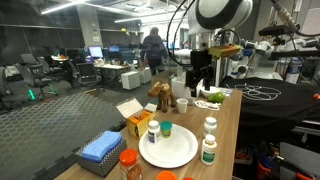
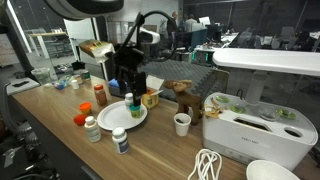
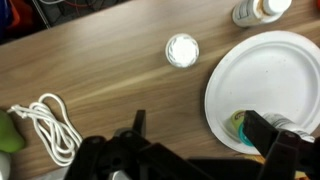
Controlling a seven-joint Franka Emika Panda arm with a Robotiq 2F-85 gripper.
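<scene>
My gripper is open, with its two fingers wide apart and nothing between them. In exterior view 1 it hangs above the wooden table, to the right of a white plate. A teal cup and a white bottle stand on that plate. From the wrist, the plate shows at the right, with the teal cup partly hidden by a finger.
Two white bottles stand off the plate. Orange-topped jars, a brown toy animal, a white mug and a white cord surround the free tabletop.
</scene>
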